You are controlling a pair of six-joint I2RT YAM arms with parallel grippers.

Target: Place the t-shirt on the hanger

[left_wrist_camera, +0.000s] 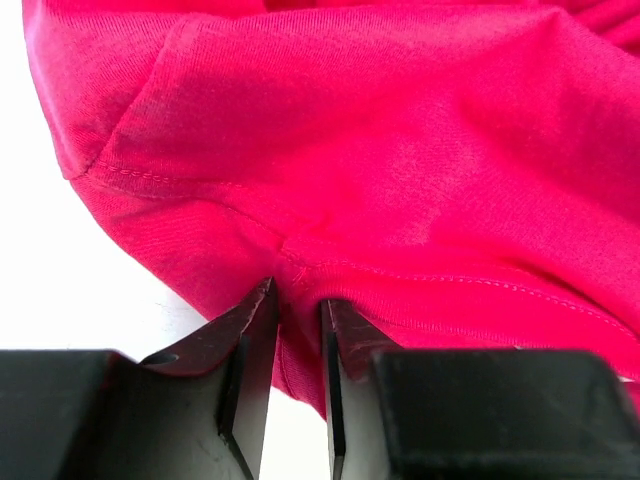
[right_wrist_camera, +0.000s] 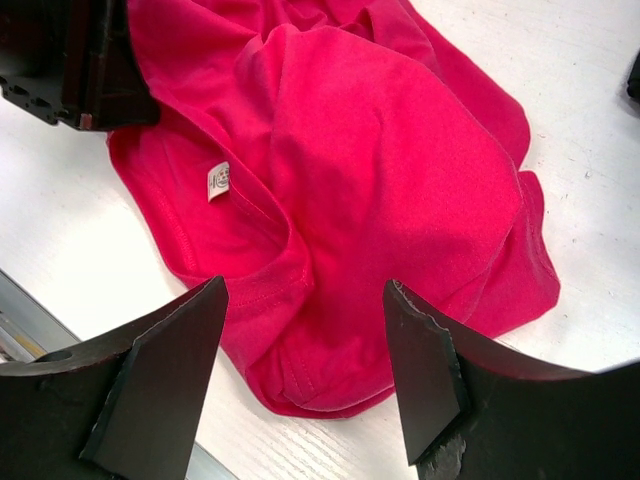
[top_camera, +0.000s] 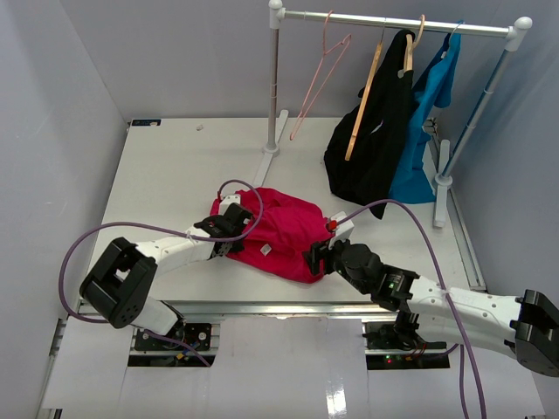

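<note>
A crumpled red t-shirt (top_camera: pixel 279 227) lies on the white table, a small label showing in the right wrist view (right_wrist_camera: pixel 219 180). My left gripper is down on the shirt's left side, a seamed fold of cloth between and around its fingertips; whether it is closed on it is unclear. My right gripper stands open above the shirt's right end, nothing between its fingers. A pink hanger (top_camera: pixel 319 74) and a wooden hanger (top_camera: pixel 365 100) hang bare on the rail.
The rack's rail (top_camera: pixel 332 20) spans the back, with a black garment (top_camera: pixel 367 166) and a blue one (top_camera: pixel 410 175) hanging at the right, reaching the table. The table's back left (top_camera: pixel 175 157) is mostly clear.
</note>
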